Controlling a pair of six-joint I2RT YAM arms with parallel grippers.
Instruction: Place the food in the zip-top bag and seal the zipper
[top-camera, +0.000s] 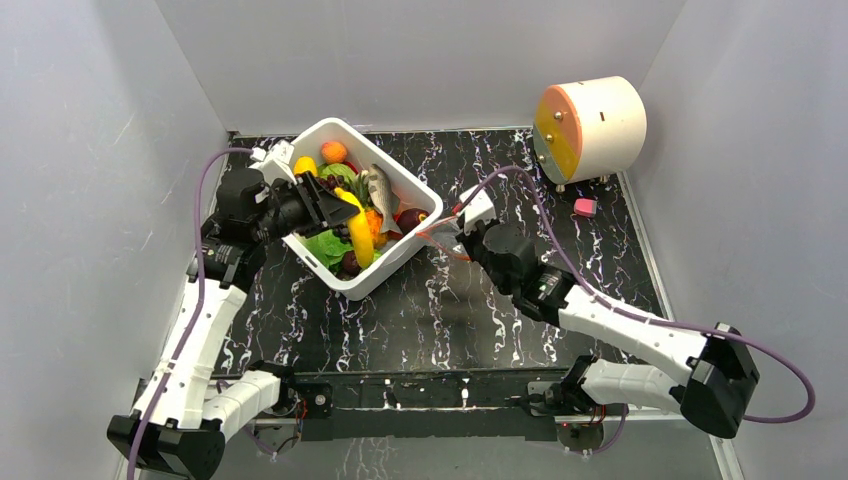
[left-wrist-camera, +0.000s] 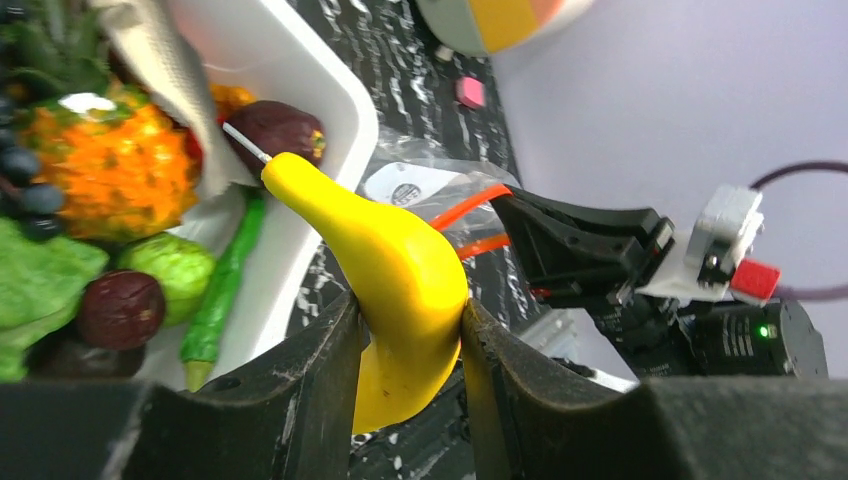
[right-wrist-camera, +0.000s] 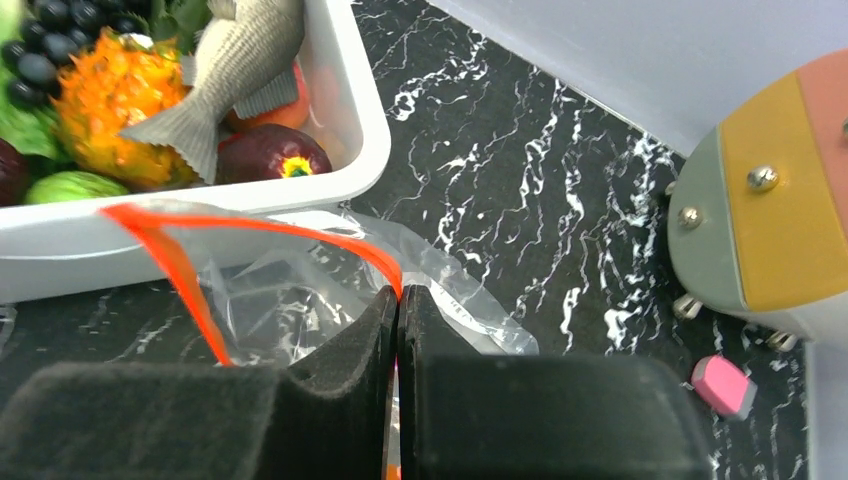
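A yellow long-necked squash (left-wrist-camera: 390, 250) is clamped in my left gripper, above the near right part of the white bin in the top view. My right gripper is shut on the orange zipper edge of the clear zip top bag (right-wrist-camera: 290, 290). That bag hangs lifted beside the bin's right corner, and its orange edges (right-wrist-camera: 185, 285) spread apart into an open mouth. In the top view the right gripper (top-camera: 462, 228) partly covers the bag.
The white bin (top-camera: 415, 252) holds a fish (top-camera: 379, 192), an orange pineapple-like piece (right-wrist-camera: 120, 110), a dark eggplant (right-wrist-camera: 272, 153) and several other foods. A striped drum (top-camera: 590, 128) and a pink block (top-camera: 585, 207) stand at the right. The front middle table is clear.
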